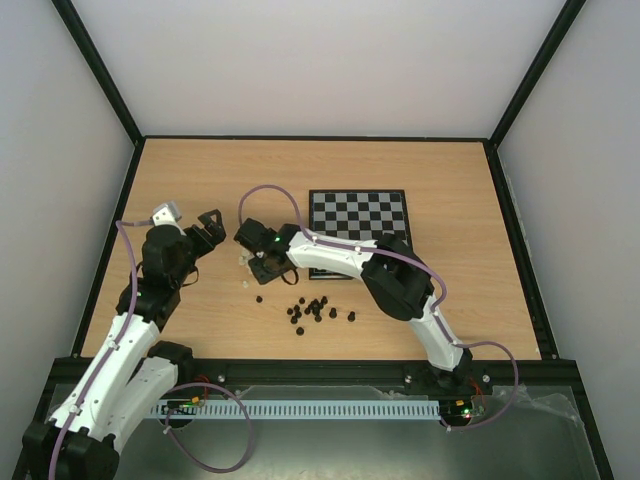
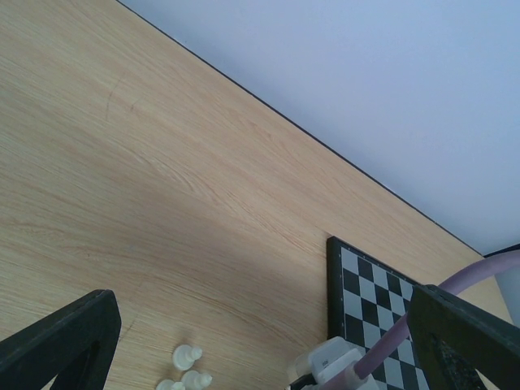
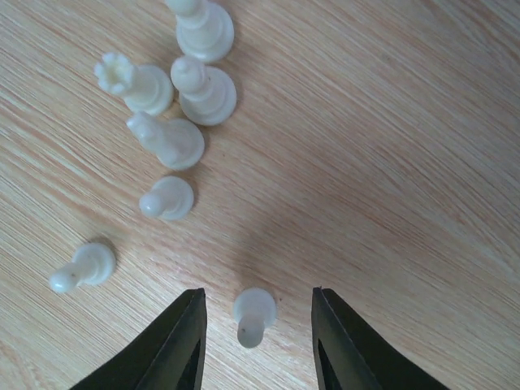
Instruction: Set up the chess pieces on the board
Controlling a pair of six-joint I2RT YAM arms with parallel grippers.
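My right gripper is open low over the table, its fingertips either side of a small white piece, probably a pawn. Several other white pieces stand above it in the right wrist view. My left gripper is open, raised at the left of the table, nothing between its fingers; a few white pieces show below it. The chessboard lies empty at the centre back, partly hidden by the right arm. Black pieces are scattered in front of the board.
The wooden table is otherwise clear at the right and along the back. The right arm and its purple cable cross above the board's front part. Walls and a dark frame edge the table.
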